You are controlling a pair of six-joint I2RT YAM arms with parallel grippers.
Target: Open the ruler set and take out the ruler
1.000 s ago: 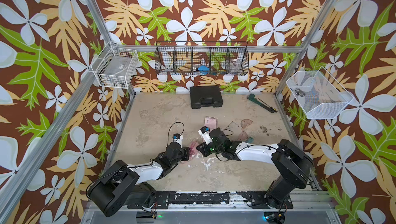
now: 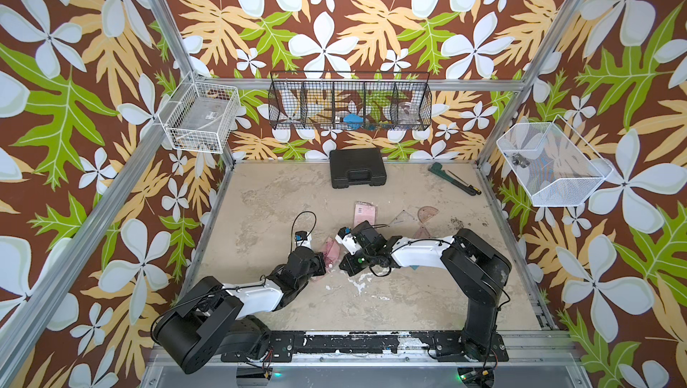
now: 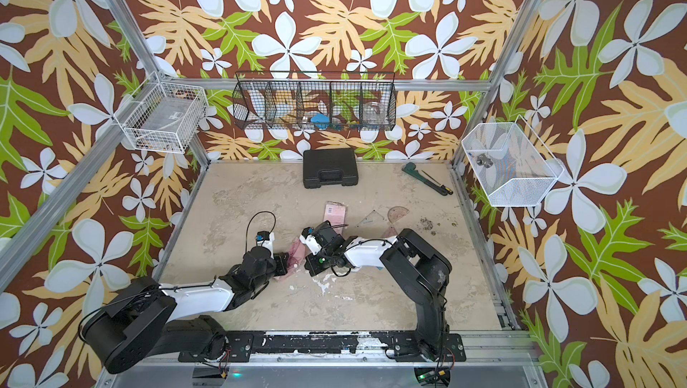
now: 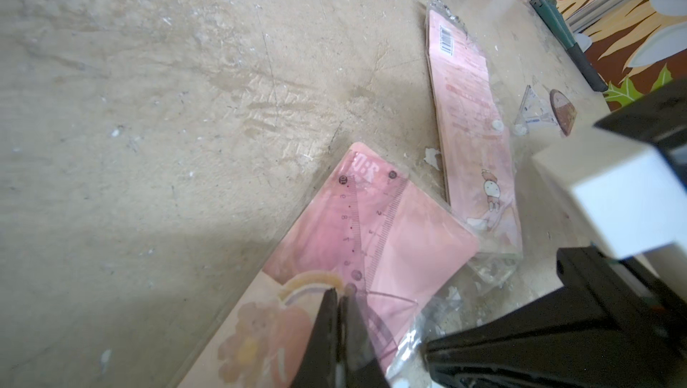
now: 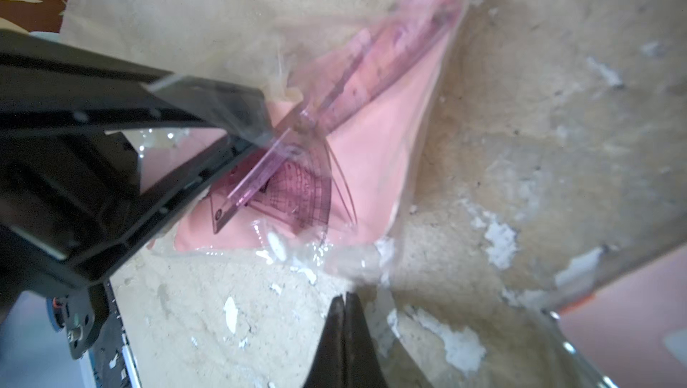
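Note:
The ruler set [image 5: 379, 152] is a clear pouch with a pink card, lying at the table's front middle. Through the film show a long clear pink ruler [image 5: 332, 94] and a protractor [image 5: 297, 195]. My left gripper is shut on the pouch's film; loose film drapes over one of its fingers [image 5: 186, 105] in the right wrist view. Just off the pouch's edge, my right gripper is shut, with nothing showing between its fingertips. In the left wrist view, its dark finger [image 4: 515, 338] points toward the clear film on the pouch's right side.
A second pink pouch [image 2: 364, 212] lies behind the grippers. A clear triangle [image 2: 404, 217] and a pink protractor [image 2: 427, 213] rest to its right. Farther back are a black case [image 2: 357, 167] and a green-handled tool [image 2: 455, 177]. The table's left rear is clear.
My right gripper moved a little left and toward the front, its arm shifting with it. My left gripper stayed nearly still.

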